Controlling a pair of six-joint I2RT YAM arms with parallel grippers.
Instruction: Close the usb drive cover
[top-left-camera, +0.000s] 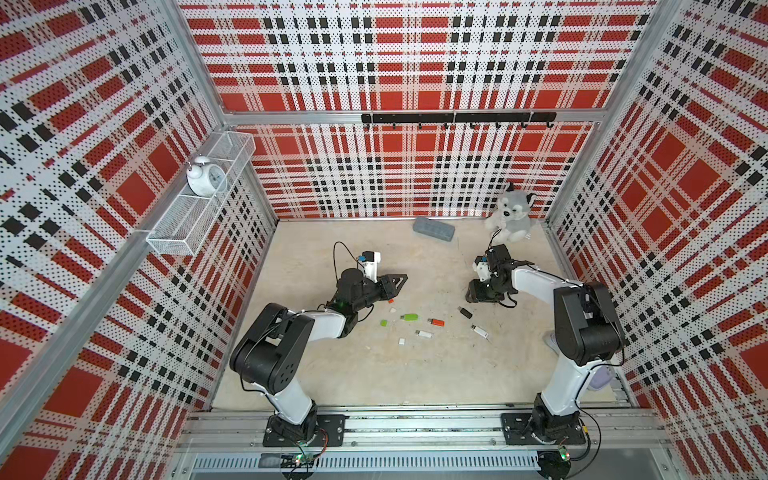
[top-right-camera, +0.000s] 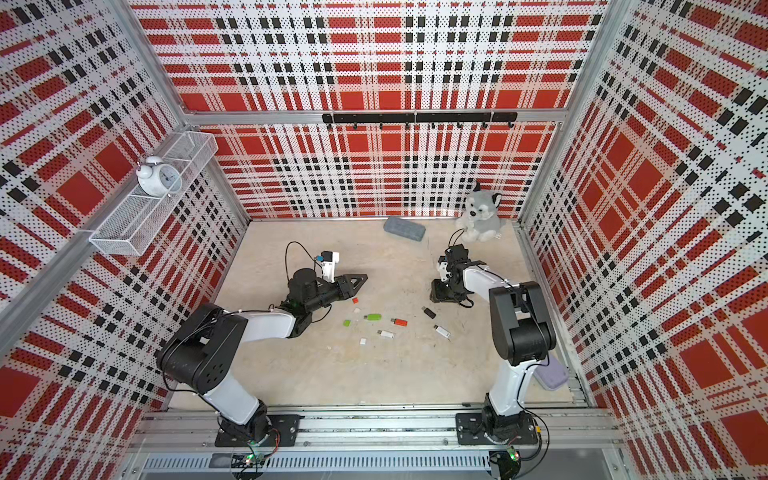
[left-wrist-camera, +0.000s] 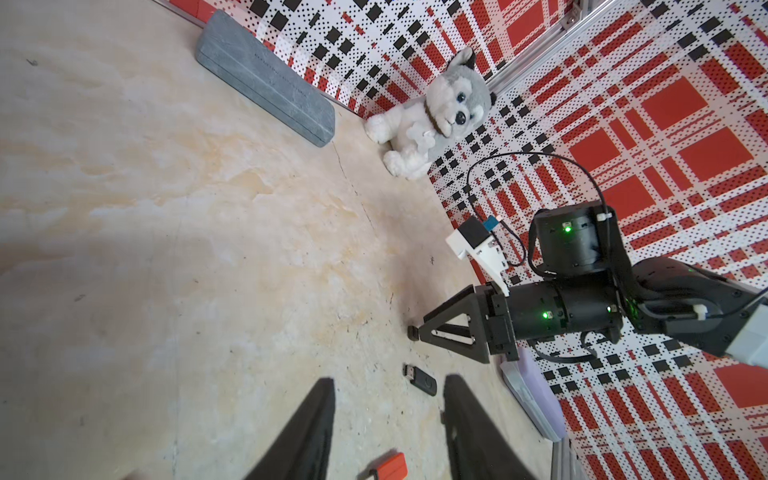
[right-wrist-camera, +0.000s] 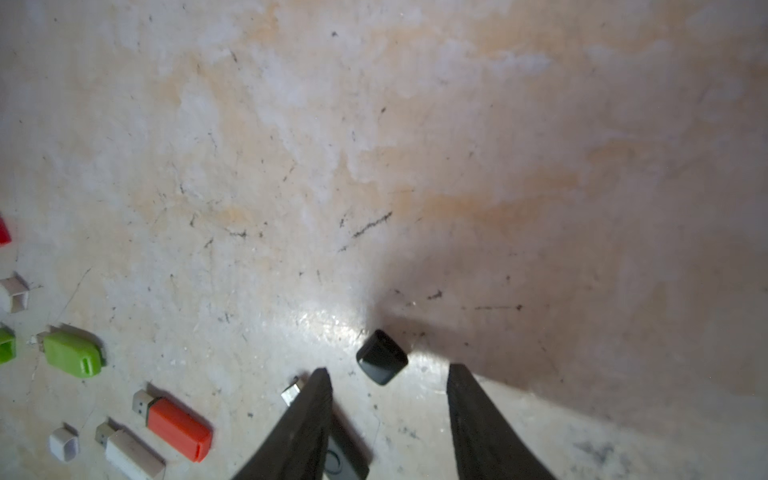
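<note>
Black USB drive (right-wrist-camera: 345, 448) lies uncovered on the table, partly behind one finger in the right wrist view. Its small black cap (right-wrist-camera: 382, 357) sits on the tabletop, just ahead of the gap between the fingertips of my open right gripper. To the left, my left gripper (top-left-camera: 404, 280) hangs over the table, part open and empty. Green drive (top-left-camera: 409, 317), red drive (top-left-camera: 436, 322), white drive (top-left-camera: 424, 333) and another light drive (top-left-camera: 480, 331) are spread on the table. A green cap (top-left-camera: 383, 322), white cap (top-left-camera: 401, 341) and red cap (top-left-camera: 390, 301) lie loose.
A grey case (top-left-camera: 433, 229) stands at the back, with a plush husky (top-left-camera: 510, 214) to its right. A purple box (top-right-camera: 551, 373) is at the right edge. Free table stretches behind and in front of the drives.
</note>
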